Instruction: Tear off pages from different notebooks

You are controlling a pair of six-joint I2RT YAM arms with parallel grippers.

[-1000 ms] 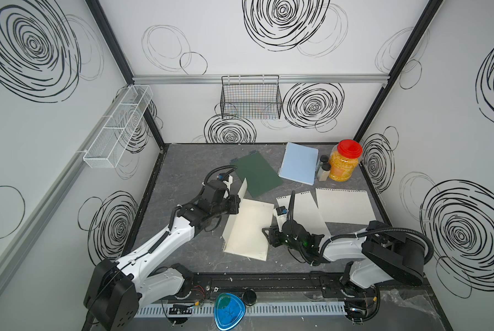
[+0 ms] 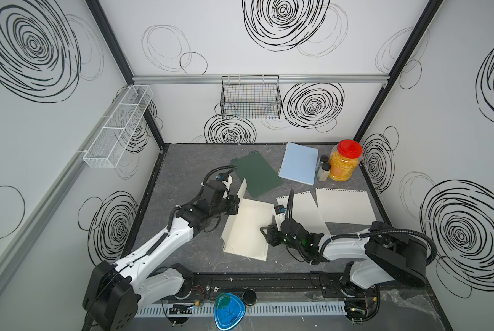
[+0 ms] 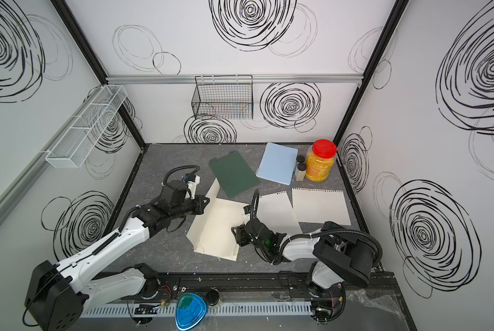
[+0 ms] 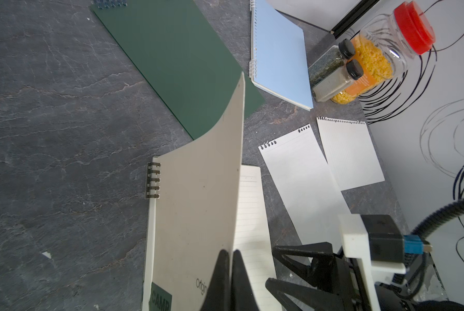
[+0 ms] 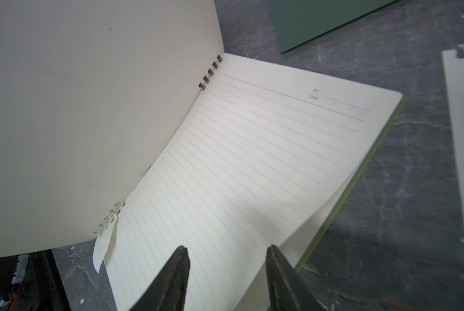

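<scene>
An open spiral notebook lies on the table, its lined page (image 5: pixel 232 145) facing up and its coils (image 4: pixel 153 180) at the left. My left gripper is shut on the edge of the raised cover (image 4: pixel 195 207), which stands up and bows over the coils. Over the notebook's right side, my right gripper is open. The page's right edge curls up from the green back cover (image 5: pixel 346 191) and passes across the gap between the right fingers in the right wrist view; contact cannot be told. A torn scrap (image 5: pixel 105 242) hangs by the lower coils.
Two torn-off sheets, one white sheet (image 4: pixel 304 171) and another sheet (image 4: pixel 351 150), lie to the right. Behind are a green notebook (image 2: pixel 258 173), a blue notebook (image 2: pixel 299 162), shakers (image 2: pixel 323 172) and a red-lidded jar (image 2: pixel 343 162). The table's left is clear.
My right gripper has shifted very slightly left over the notebook. The left arm and the raised cover look unchanged.
</scene>
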